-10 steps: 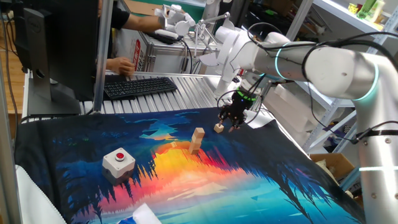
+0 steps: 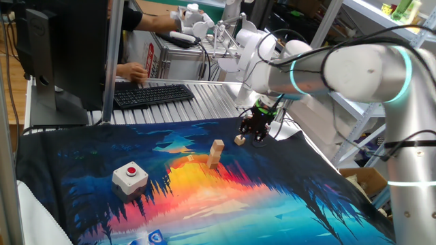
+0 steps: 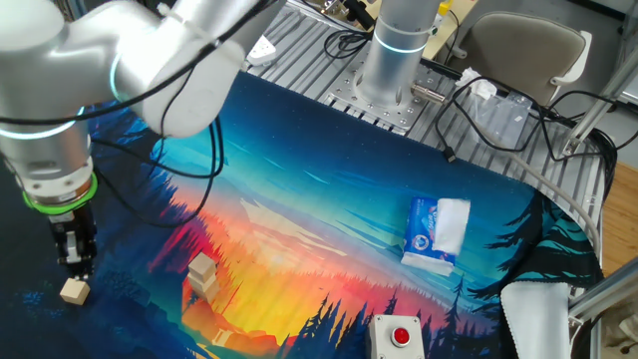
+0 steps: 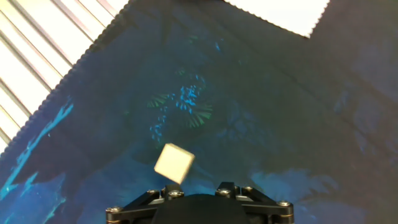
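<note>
A lone light wooden block lies on the dark part of the printed cloth, apart from the other blocks; the same block shows at the far right side of the cloth in exterior view 1. My gripper is open, and the block sits just beyond its left fingertip, not between the fingers. In exterior view 2 the gripper hangs close behind that block. A small upright stack of wooden blocks stands near the middle of the cloth, its tiers slightly offset.
A grey box with a red button stands on the cloth. The blue tissue packet lies at its other side. Behind the cloth are a keyboard, a monitor and a person's hand. Cables hang from the arm.
My arm and gripper have shifted slightly, with the gripper staying near the lone block. The white tissue at the packet has sunk lower. The blocks have not moved.
</note>
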